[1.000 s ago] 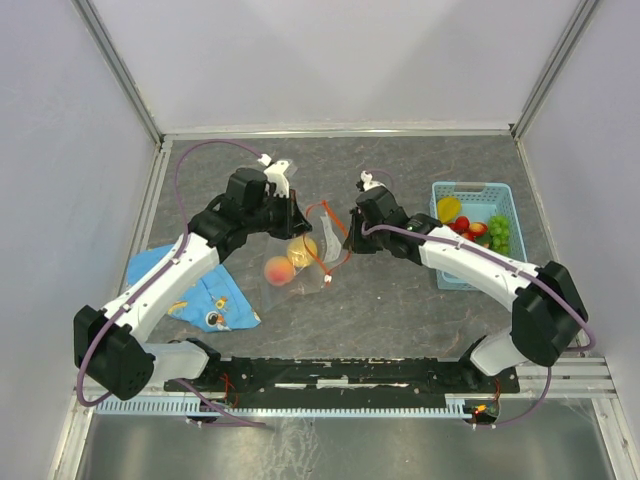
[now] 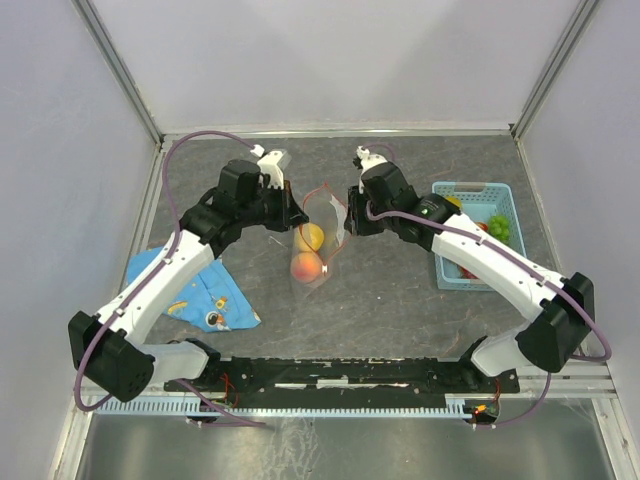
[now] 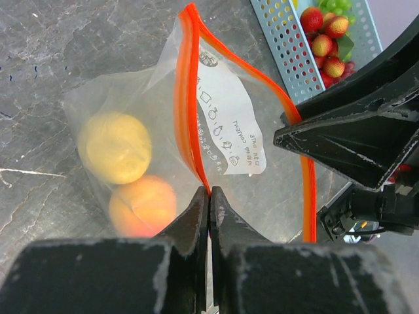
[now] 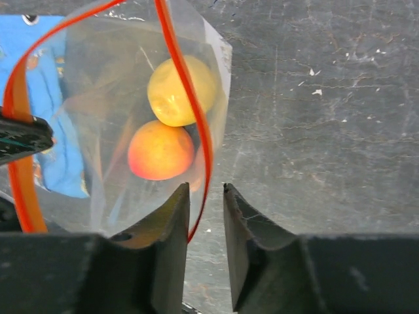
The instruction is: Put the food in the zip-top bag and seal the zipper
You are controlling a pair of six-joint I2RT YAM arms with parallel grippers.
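Observation:
The zip top bag (image 3: 229,124) with orange zipper hangs open, holding a yellow fruit (image 2: 309,237) and a peach (image 2: 306,266) low inside. My left gripper (image 2: 293,218) is shut on one zipper edge, seen clearly between its fingertips in the left wrist view. My right gripper (image 2: 355,215) is part open at the other side; in the right wrist view the orange edge runs down by its left finger, and I cannot tell if it is between the fingers.
A blue basket (image 2: 447,270) of mixed fruit stands at the right. A blue printed cloth (image 2: 215,300) lies at the left. The grey table is clear in front.
The right arm has risen and its gripper has opened somewhat. The left arm has shifted slightly left, and the bag now hangs more upright with the fruit shifted rightward.

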